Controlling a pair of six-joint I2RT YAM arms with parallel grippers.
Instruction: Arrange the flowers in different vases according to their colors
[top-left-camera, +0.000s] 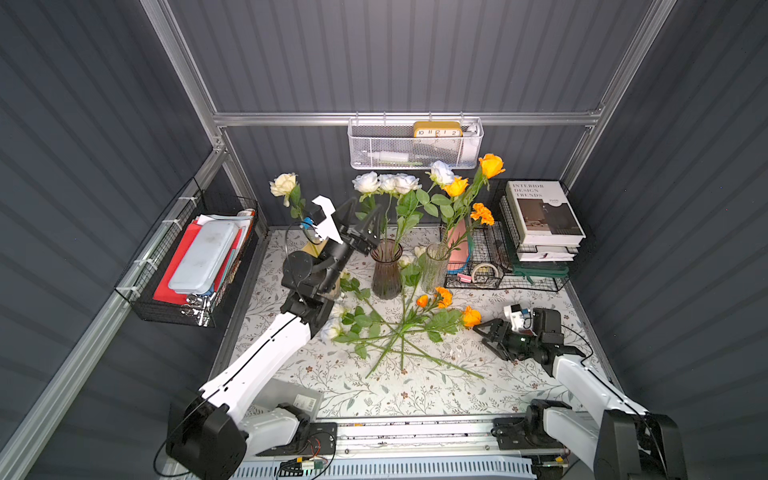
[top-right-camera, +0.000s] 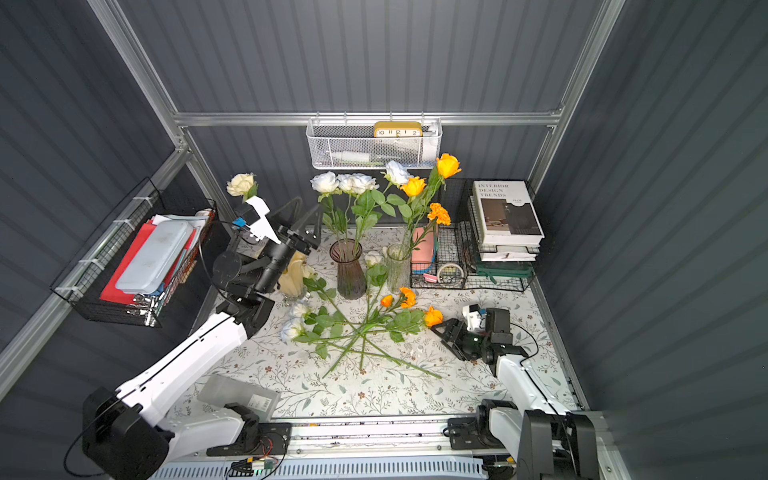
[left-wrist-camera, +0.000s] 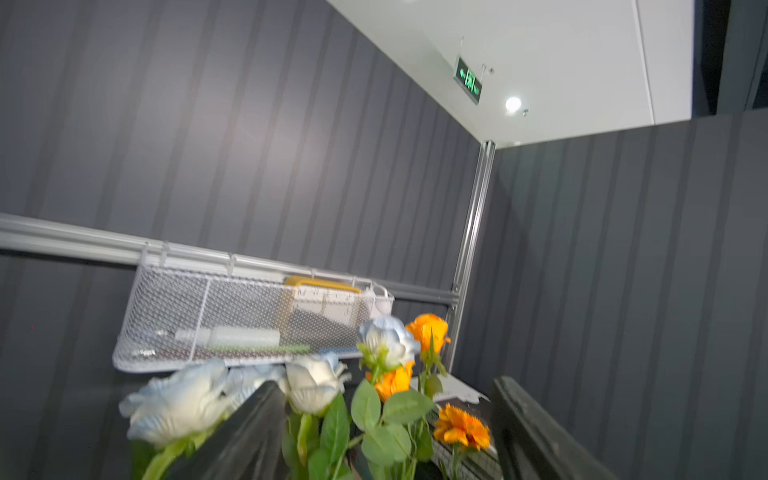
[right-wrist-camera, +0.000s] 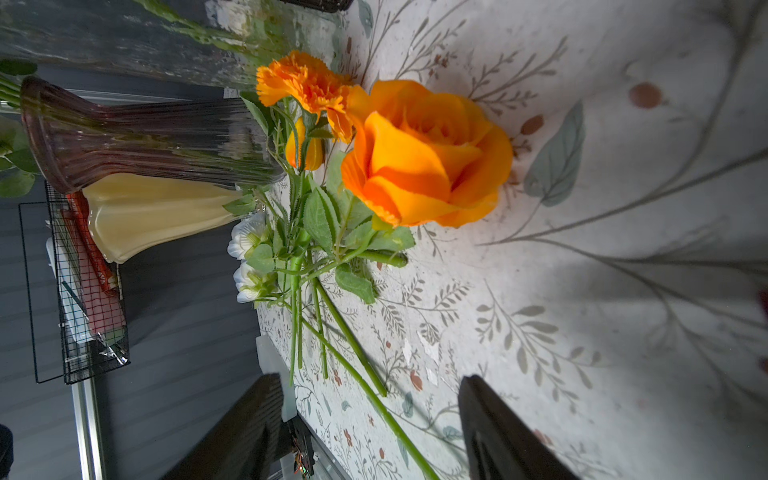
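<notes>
White-blue roses (top-left-camera: 366, 182) rise from the brown ribbed vase (top-left-camera: 387, 276). Orange blooms (top-left-camera: 491, 165) stand above the clear vase (top-left-camera: 436, 272); one white-blue rose (top-left-camera: 441, 172) is among them, its stem's vase unclear. Partly behind my left arm is a yellow vase (top-right-camera: 293, 276), with a cream rose (top-right-camera: 240, 185) above that arm. Crossed stems lie on the table, with orange heads (top-left-camera: 471, 317) at right and pale heads (top-right-camera: 291, 329) at left. Open and empty, my left gripper (top-left-camera: 369, 223) is beside the upright white-blue roses. My right gripper (top-left-camera: 481, 337) is open, low near the lying orange rose (right-wrist-camera: 428, 156).
A wire organiser (top-left-camera: 486, 276) with tape sits right of the vases, beside stacked books (top-left-camera: 546, 214). A wire basket (top-left-camera: 196, 264) hangs on the left wall, a white mesh basket (top-left-camera: 416, 152) on the back wall. The front of the table is mostly clear.
</notes>
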